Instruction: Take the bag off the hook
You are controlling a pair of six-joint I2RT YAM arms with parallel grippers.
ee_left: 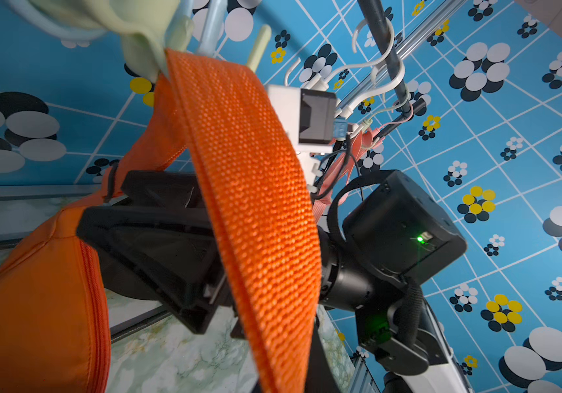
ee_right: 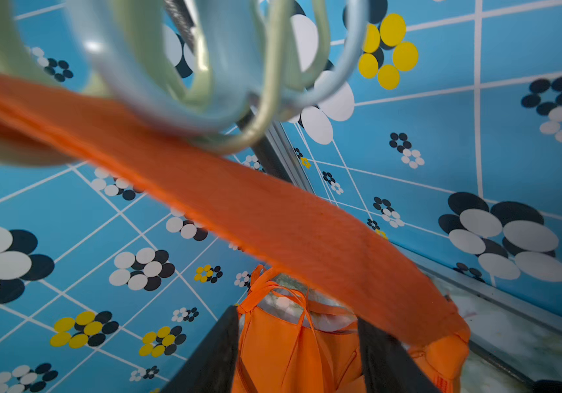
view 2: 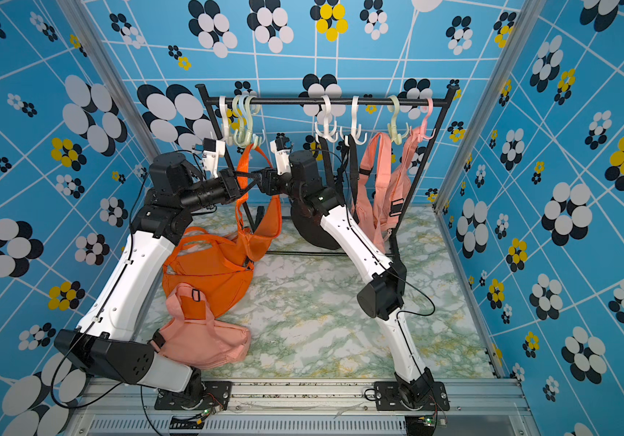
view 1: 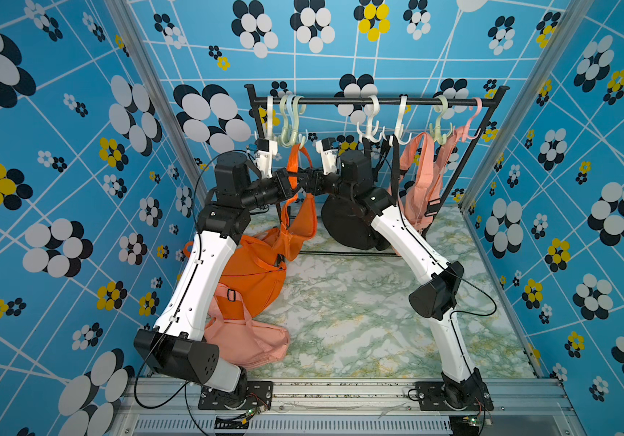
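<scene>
An orange bag's strap [ee_left: 241, 196] hangs from the pale hooks [ee_left: 143, 26] at the rail's left, with orange bag body [ee_left: 32, 308] below. My left gripper [view 1: 290, 183] is at the strap; its fingers are largely hidden behind it in the left wrist view, and it looks shut. My right gripper is beside it, meeting it at the strap; in the right wrist view the strap [ee_right: 228, 209] runs above and partly between its two dark fingers, which stand apart.
The rack [view 1: 337, 100] also holds black straps and pink bags [view 1: 421, 181]. An orange bag [view 1: 246, 276] and a pink bag [view 1: 246, 341] lie on the floor at left. The front-middle floor is clear.
</scene>
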